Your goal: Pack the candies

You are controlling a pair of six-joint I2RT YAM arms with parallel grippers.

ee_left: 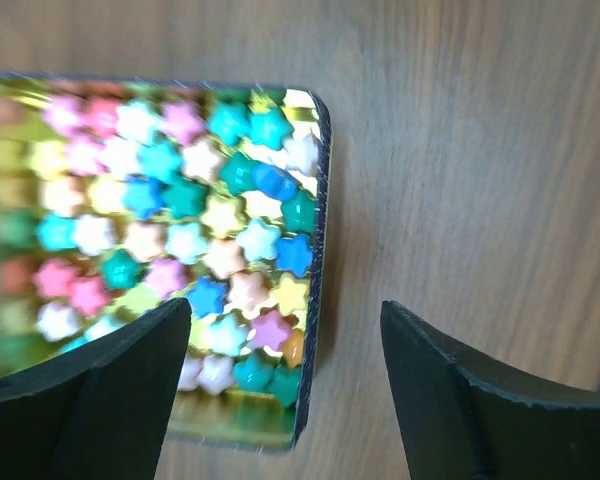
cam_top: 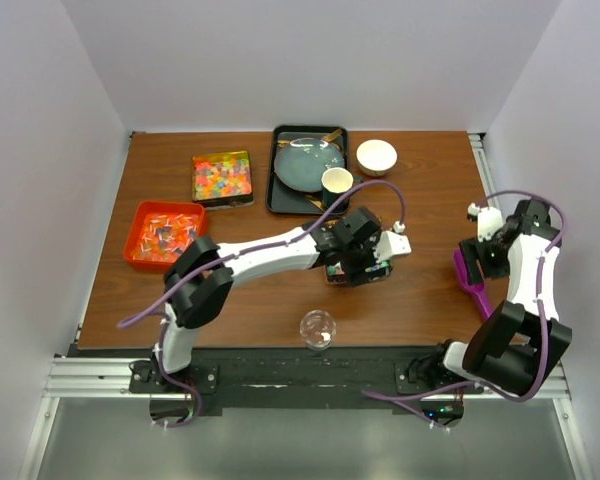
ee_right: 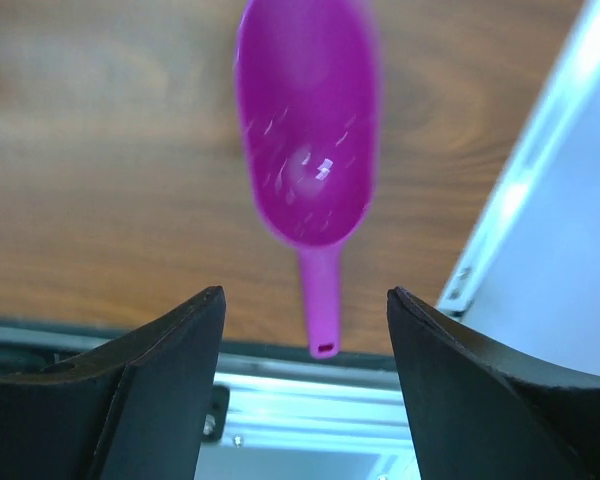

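In the left wrist view, a box of colourful star candies (ee_left: 205,240) lies below my left gripper. The gripper is open, with the box's dark right edge between its fingers in view; touching or apart I cannot tell. From the top, that arm hides most of the box. My right gripper is open over the purple scoop (ee_right: 315,150), whose handle (ee_right: 321,300) shows between the fingers, nothing gripped. A tin of gummy candies (cam_top: 222,178) stands back left, and a red bin of wrapped candies (cam_top: 165,235) stands left. A clear glass bowl (cam_top: 318,329) is near the front edge.
A black tray (cam_top: 281,200) at the back bears a dark plate (cam_top: 305,165) and a mug (cam_top: 336,183). Beside it stands a white bowl (cam_top: 376,156). Table between the star candy box and scoop is clear. A wall (cam_top: 570,130) rises close on the right.
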